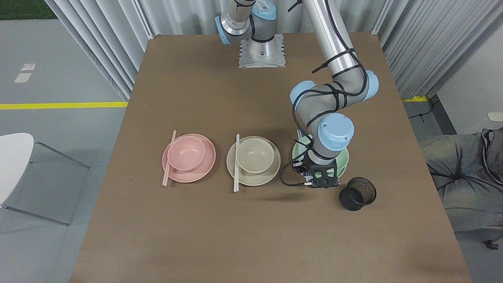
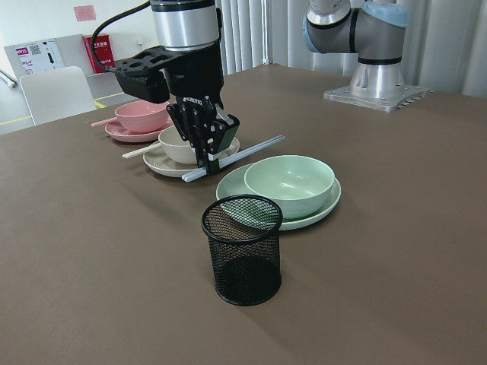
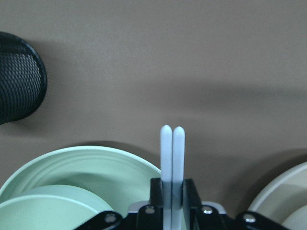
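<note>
In the wrist view my gripper is shut on a pair of white chopsticks (image 3: 166, 158) held over the rim of the green plate (image 3: 105, 172), on which the green bowl (image 3: 48, 215) sits. In the left view the chopsticks (image 2: 259, 147) lie almost level in the fingers above the plate's far side. The black mesh pen cup (image 2: 245, 266) stands upright beside the plate, empty as far as shows. The front view hides much of the green set under my arm.
A cream bowl (image 1: 255, 155) on a plate with chopsticks and a pink bowl (image 1: 186, 153) set stand to the left. The base of my own arm (image 1: 261, 56) is at the back. The near table (image 1: 259, 236) is clear.
</note>
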